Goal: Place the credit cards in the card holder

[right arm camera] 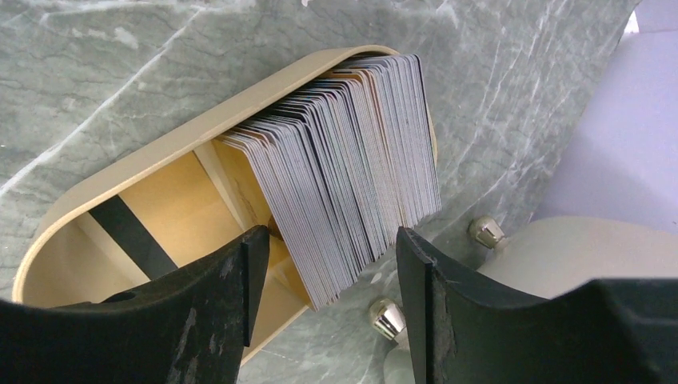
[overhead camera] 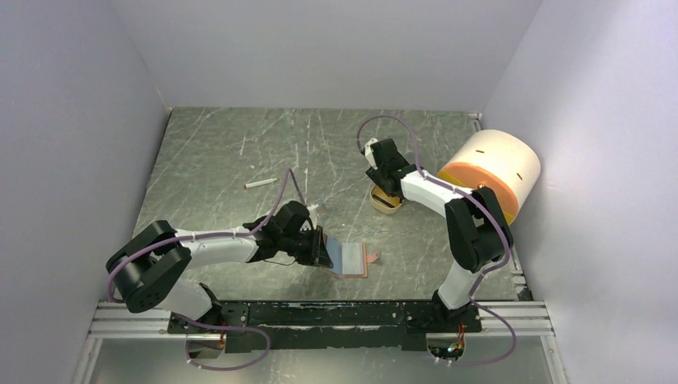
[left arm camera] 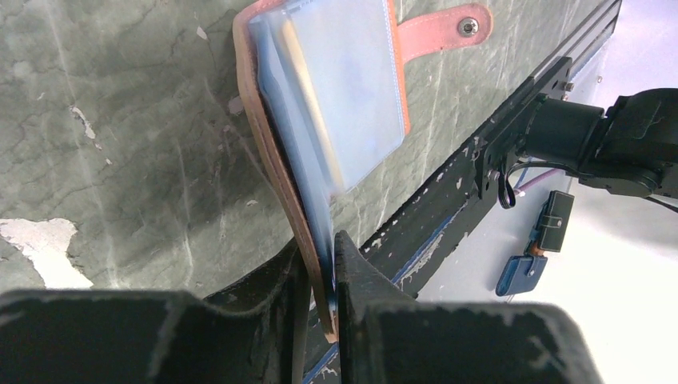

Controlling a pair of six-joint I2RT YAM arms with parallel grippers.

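The pink card holder (overhead camera: 352, 260) with clear sleeves lies open near the front middle of the table; its left edge is pinched in my left gripper, with the sleeves (left arm camera: 344, 96) fanned out beside it. My right gripper is open over a beige oval box (right arm camera: 128, 166), its fingers either side of the near end of a dense stack of cards (right arm camera: 336, 160) filling the box's right part. In the top view that box is mostly under the right arm.
A large cream cylinder (overhead camera: 496, 164) with an orange rim stands at the right beside the right arm. A small white stick (overhead camera: 260, 182) lies left of centre. The back left of the table is clear.
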